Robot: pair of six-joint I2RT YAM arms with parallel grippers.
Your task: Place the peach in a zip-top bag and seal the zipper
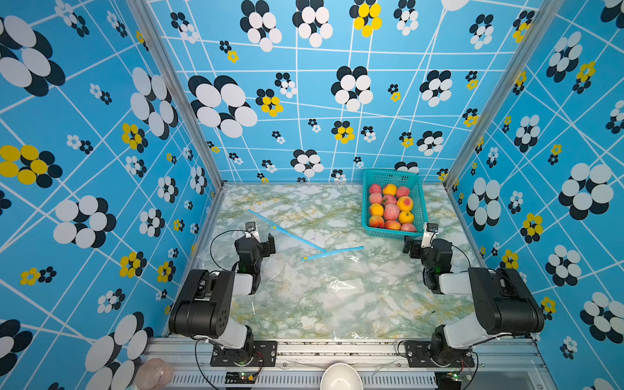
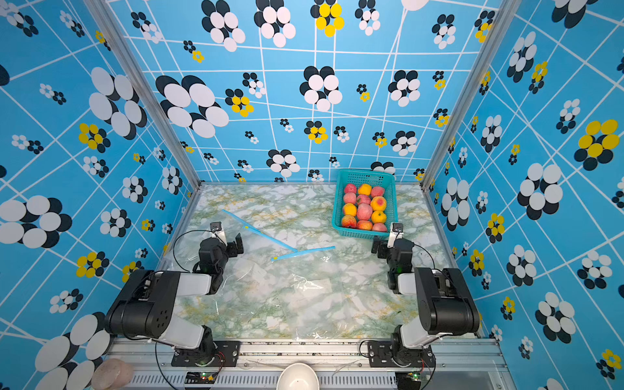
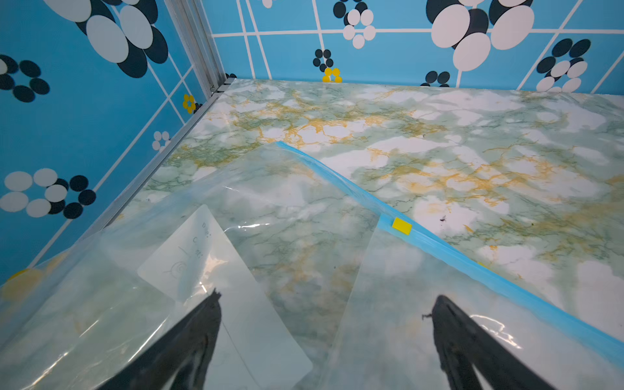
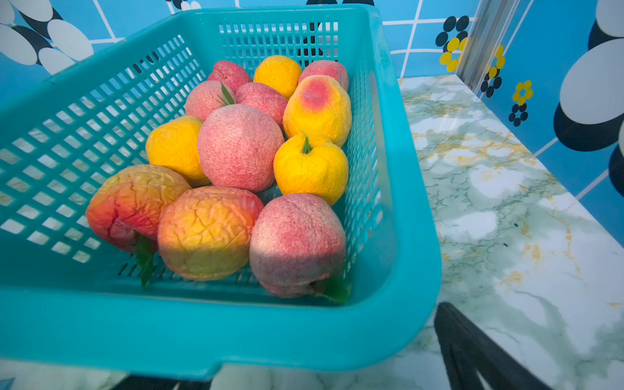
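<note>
Several peaches [image 4: 240, 148], pink, yellow and orange, lie together in the teal basket [image 4: 403, 195] at the back right. Clear bags with two blue zipper strips lie flat at the table's middle left; one strip [image 1: 292, 238] runs slantwise, the other strip [image 1: 341, 251] more level. In the left wrist view, a yellow slider [image 3: 401, 225] sits on the blue zipper [image 3: 351, 188] of a clear bag [image 3: 292, 195]. My left gripper [image 1: 269, 244] is open above that bag, its fingers empty. By the basket's front right corner my right gripper [image 1: 410, 244] stands open, its left finger mostly hidden below the rim.
A white label [image 3: 221, 286] shows on the bag in the left wrist view. Bare marble table [image 4: 520, 273] lies right of the basket. A white bowl [image 1: 341, 377] stands beyond the table's front rail.
</note>
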